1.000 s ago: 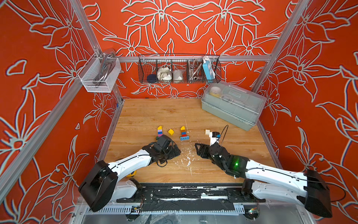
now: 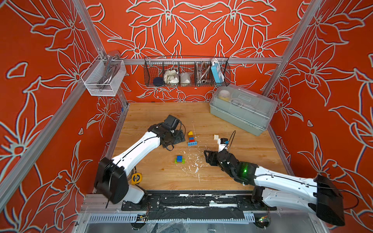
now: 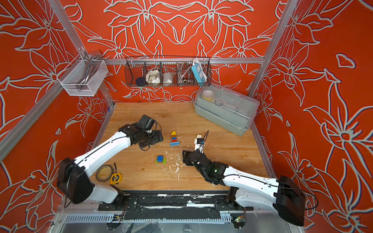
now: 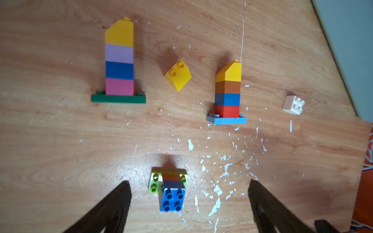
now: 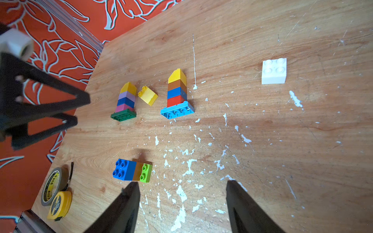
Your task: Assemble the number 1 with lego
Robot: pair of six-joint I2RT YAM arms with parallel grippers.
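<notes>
Upright on a green base (image 5: 144, 173) stands a short stack with an orange-brown brick (image 5: 137, 170) and a blue brick (image 5: 125, 169) on top. Two "1" figures lie flat on the table: one with a dark green base (image 4: 118, 98), the other with a light blue base (image 4: 227, 120). Between them is a loose yellow sloped brick (image 4: 178, 75). A white brick (image 5: 274, 71) lies off to the right. My left gripper is open above the table, over the bricks, holding nothing. My right gripper is also open and empty, right of the stack.
A grey lidded toolbox (image 2: 243, 108) occupies the back right. Tape roll (image 5: 54, 186) and tape measure (image 5: 60, 205) sit at the front left. Table room is free at the back left and front right.
My left arm has risen and moved back, uncovering the green-based stack and now covering the left "1" figure and the yellow brick in the top left view. The right arm has barely shifted.
</notes>
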